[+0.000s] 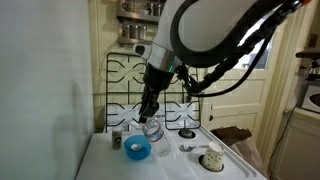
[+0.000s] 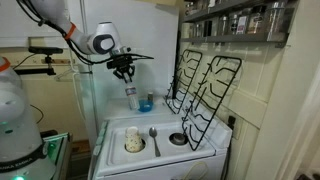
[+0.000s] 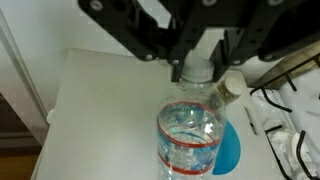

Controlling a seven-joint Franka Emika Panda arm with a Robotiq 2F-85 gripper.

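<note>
A clear plastic bottle (image 3: 190,130) with a red and blue band and a pale cap hangs from my gripper (image 1: 149,108), which is shut on its cap end. It stands nearly upright, base down, in exterior view 1. Exterior view 2 also shows the bottle (image 2: 132,98) under the gripper (image 2: 124,76). Whether its base touches the white surface, I cannot tell. Close by it is a blue bowl (image 1: 137,149), partly behind the bottle in the wrist view.
A small jar (image 1: 116,138) stands by the bowl. Towards the right are a spotted paper cup (image 1: 213,157) and a spoon (image 2: 154,142). A black wire rack (image 2: 210,90) leans at the back. White surface (image 1: 105,163) shows bare at the left front.
</note>
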